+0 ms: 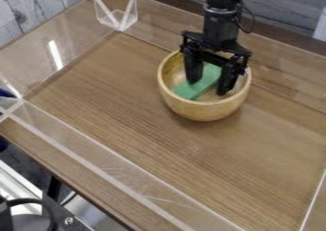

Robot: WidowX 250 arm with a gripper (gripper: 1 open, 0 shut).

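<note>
My black gripper [215,58] reaches down from the top centre into a light wooden bowl [204,109]. Its fingers are spread open over the bowl, at and just inside the rim. A green object [195,83] lies inside the bowl, below and left of the fingers, with part of it hidden behind them.
The wooden table [102,139] is mostly clear to the left and front. A clear plastic container [116,12] stands at the back left. A dark round object [26,216] sits at the lower left edge.
</note>
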